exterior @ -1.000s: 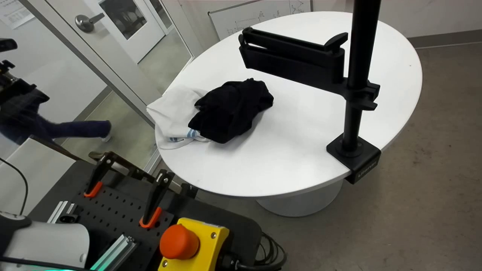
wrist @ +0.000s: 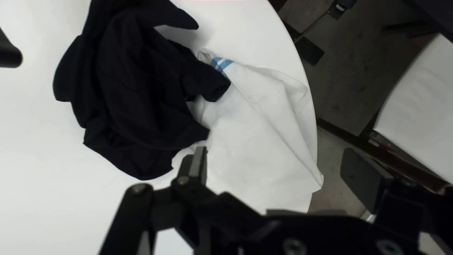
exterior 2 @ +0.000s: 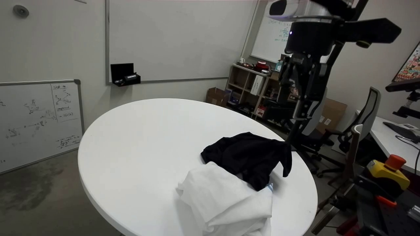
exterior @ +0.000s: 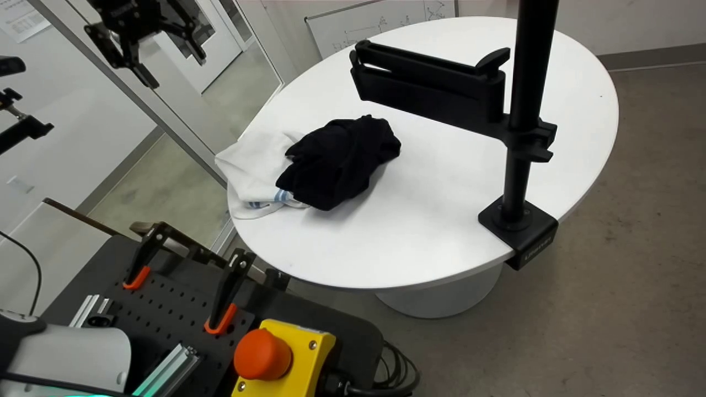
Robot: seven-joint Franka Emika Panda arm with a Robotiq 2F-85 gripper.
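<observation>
A crumpled black cloth lies on the round white table. It partly covers a white cloth with blue stripes, which spreads toward the table's edge. From the wrist view, the black cloth is at upper left and the white cloth fills the middle, one corner reaching past the table edge. My gripper is high at the upper left of exterior view 1, open and empty, apart from both cloths. Its fingers stand wide apart in the wrist view.
A black clamp-on pole with a folded arm rises from the table's near right edge. Beside the table is a dark bench with clamps and a yellow emergency-stop box. Much of the tabletop is bare.
My gripper has come into exterior view 1 at the upper left. The dark-clothed person behind the glass has gone from sight. Both cloths lie as before.
</observation>
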